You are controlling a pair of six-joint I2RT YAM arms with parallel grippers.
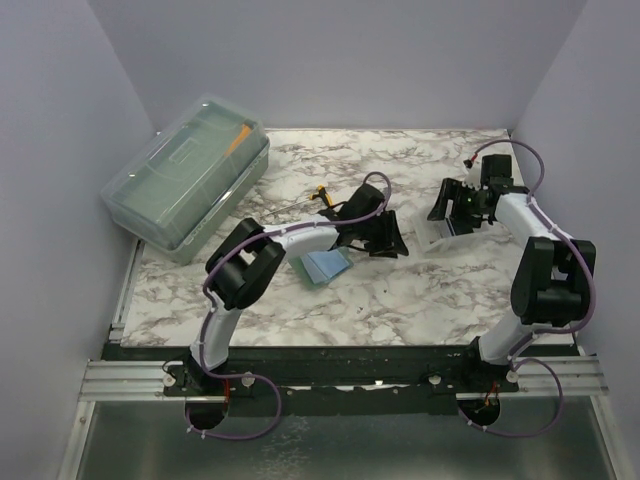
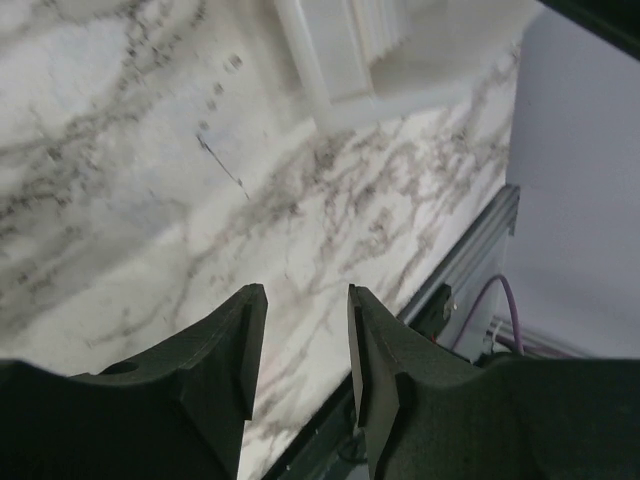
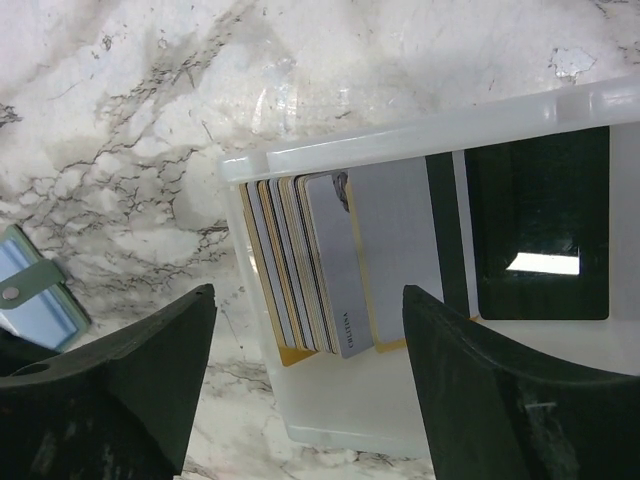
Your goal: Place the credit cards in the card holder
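Several thin credit cards [image 3: 300, 260] stand packed at the left end of a white box [image 3: 260, 290], pale cards beside them. Above the cards, my right gripper is open, fingers spread, nothing held. My left gripper has its fingers apart too, with bare marble in the gap; in the top view it is just left of the box. The card holder [image 1: 322, 264], with a green edge and pale blue face, lies on the table under the left arm, partly hidden by it. A corner of the holder [image 3: 25, 290] with its strap shows in the right wrist view.
A large lidded green storage case [image 1: 190, 175] takes up the back left of the table. The box also holds a dark green card-like piece [image 3: 540, 230]. Bare marble [image 1: 390, 310] lies in front, between the arms.
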